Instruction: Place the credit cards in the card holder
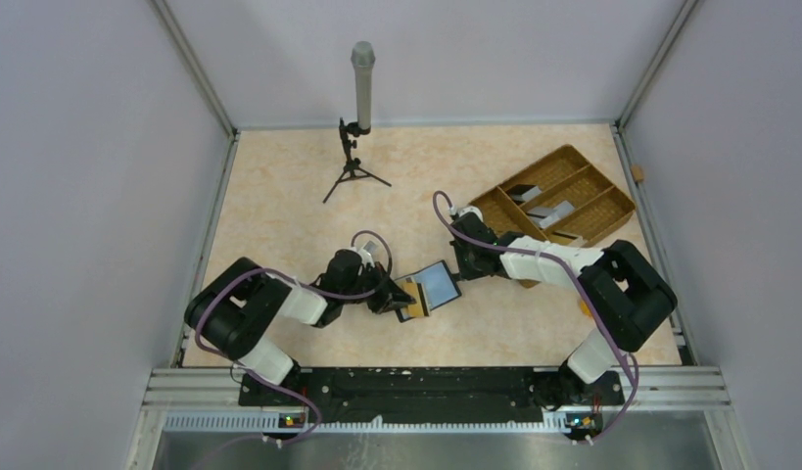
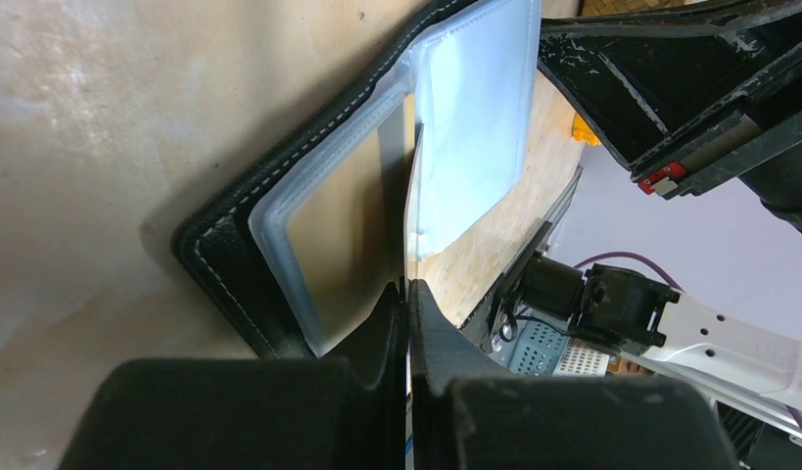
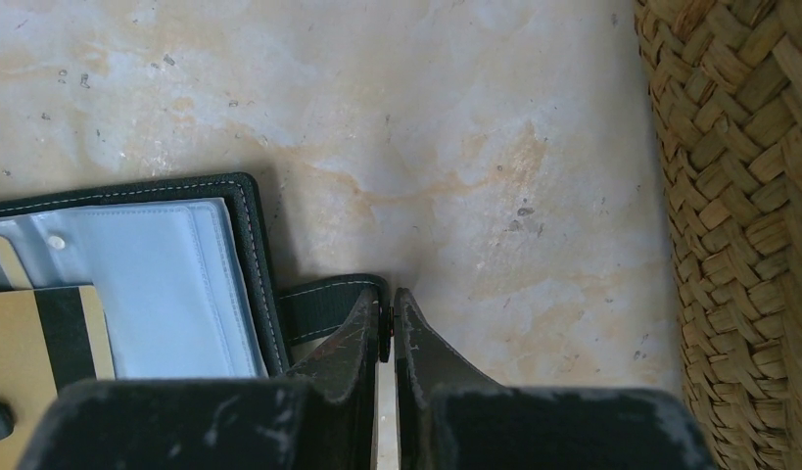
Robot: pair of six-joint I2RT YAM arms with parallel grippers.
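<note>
The open card holder (image 1: 437,284), black with clear pockets, lies flat on the table between both arms. One tan card (image 2: 338,235) with a dark stripe is inside a clear pocket. A second tan card (image 3: 24,338) with a dark stripe lies over the holder in the right wrist view; the left wrist view shows this held card edge-on (image 2: 413,201). My left gripper is shut on its near edge. My right gripper is shut on the holder's black strap (image 3: 323,305), at its right side. Whether the held card's far edge is inside a pocket, I cannot tell.
A divided woven basket (image 1: 597,201) at the back right holds several cards or boxes, close to the right arm. A small tripod (image 1: 353,168) stands at the back left. The table's middle back is clear, and an orange object (image 1: 585,306) sits at the right.
</note>
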